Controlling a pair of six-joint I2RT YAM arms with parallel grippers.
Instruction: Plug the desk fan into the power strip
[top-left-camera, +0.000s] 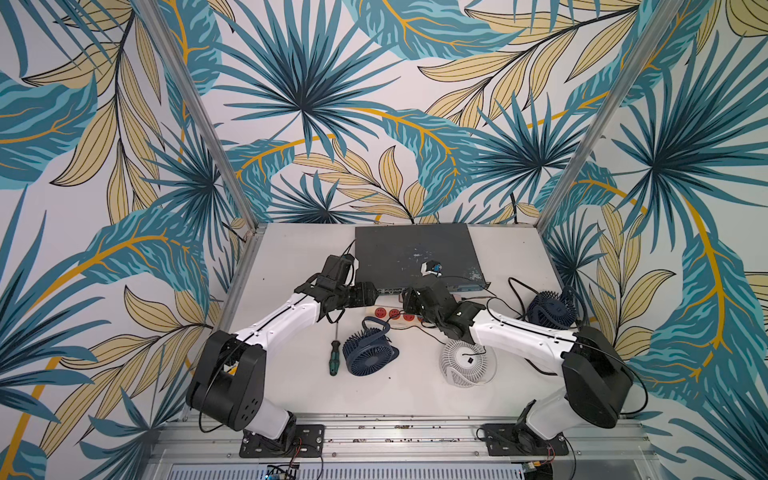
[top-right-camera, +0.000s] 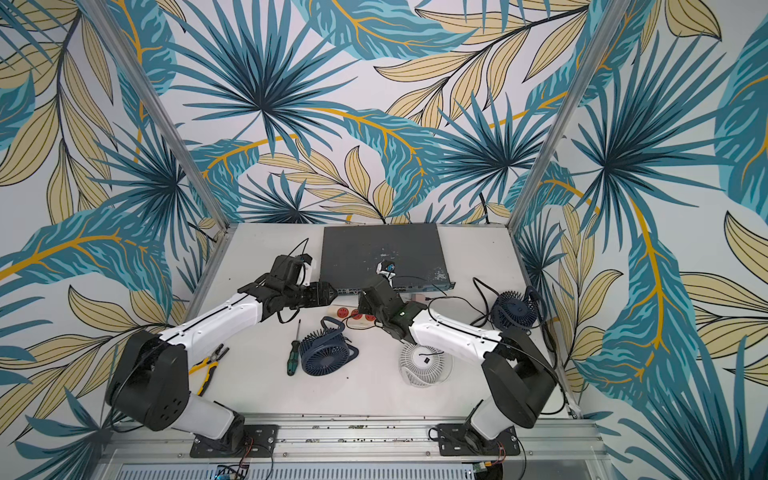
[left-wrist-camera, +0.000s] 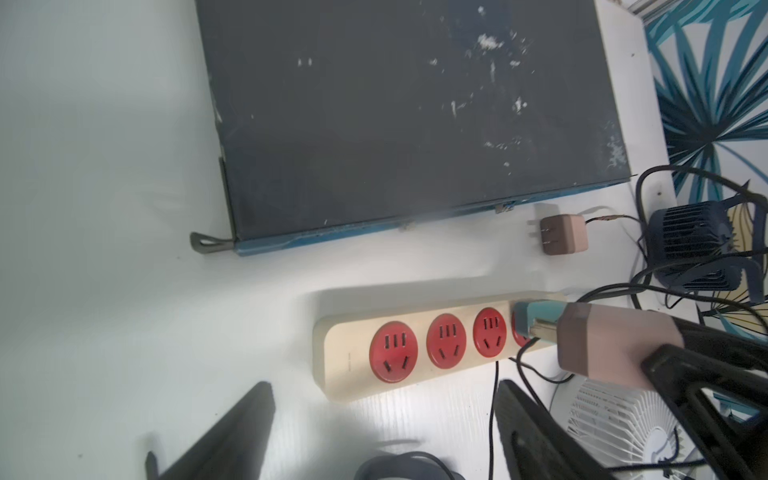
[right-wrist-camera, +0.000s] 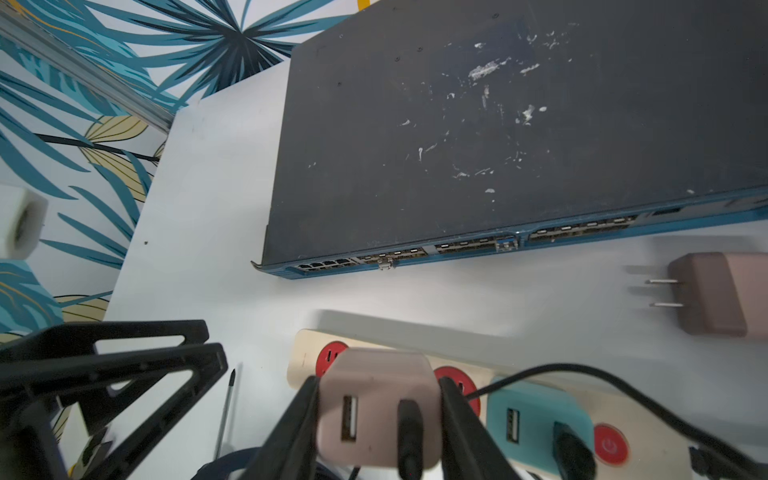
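The cream power strip (left-wrist-camera: 349, 356) lies in front of the dark metal box, with red sockets and a teal adapter (right-wrist-camera: 532, 412) seated at its right end. My right gripper is shut on a pink USB adapter, held above the sockets, its prongs toward the strip in the left wrist view (left-wrist-camera: 620, 340). My left gripper stands open to the left, nothing between its fingers. The navy desk fan (top-left-camera: 368, 352) lies in front of the strip, a white fan (top-left-camera: 468, 364) to its right.
A second pink adapter (left-wrist-camera: 564, 233) lies loose behind the strip. The metal box (right-wrist-camera: 480, 136) fills the back middle. A screwdriver (top-left-camera: 334, 357), pliers (top-right-camera: 209, 369), another navy fan (top-left-camera: 552, 308) and loose cables lie about. The back-left table is clear.
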